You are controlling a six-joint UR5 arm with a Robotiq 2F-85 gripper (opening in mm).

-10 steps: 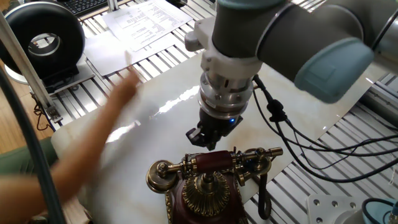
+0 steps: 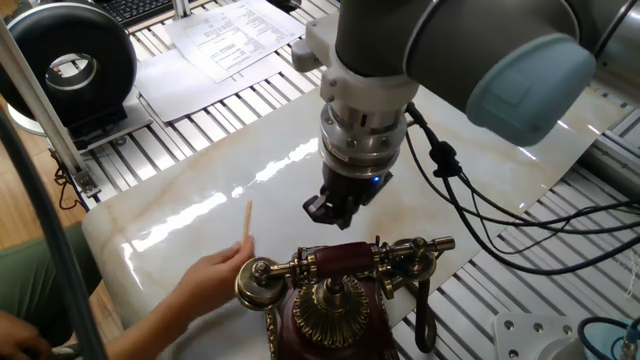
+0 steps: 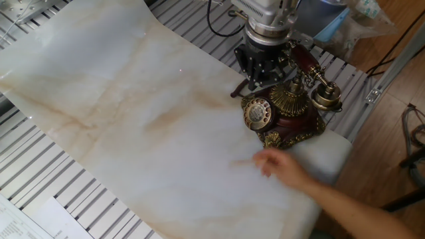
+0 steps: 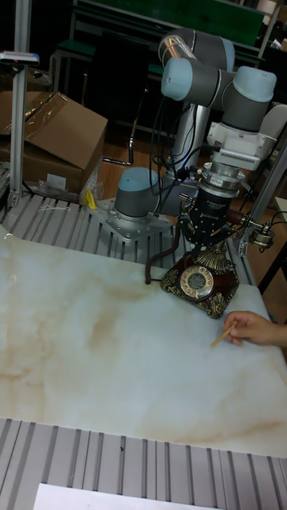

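A dark red and brass rotary telephone (image 2: pixel 335 312) stands upright on the marbled sheet, its handset (image 2: pixel 342 260) lying across the cradle. Just behind the handset in exterior view 1, my black gripper (image 2: pixel 332 214) points downward. In exterior view 2 the gripper (image 3: pixel 257 81) hangs beside the phone's body, close to the dial (image 3: pixel 258 114). Exterior view 3 has the dark gripper (image 4: pixel 202 238) overlapping the phone's upper part. Whether it touches the phone cannot be told, and its finger spacing is unclear. A person's hand (image 3: pixel 277 167) holds a thin wooden stick (image 3: pixel 240 162) in front of the phone.
The marbled sheet (image 4: pixel 102 340) is mostly bare, away from the phone. The person's forearm (image 3: pixel 345 206) reaches over its edge. Black cables (image 2: pixel 520 262) hang beside my arm. Papers (image 2: pixel 225 45) lie on the slatted table, with a black ring-shaped object (image 2: pixel 105 60) near them.
The person's hand with the stick has come down from over the far part of the sheet to near the phone. My gripper has shifted only slightly; the phone has stayed put.
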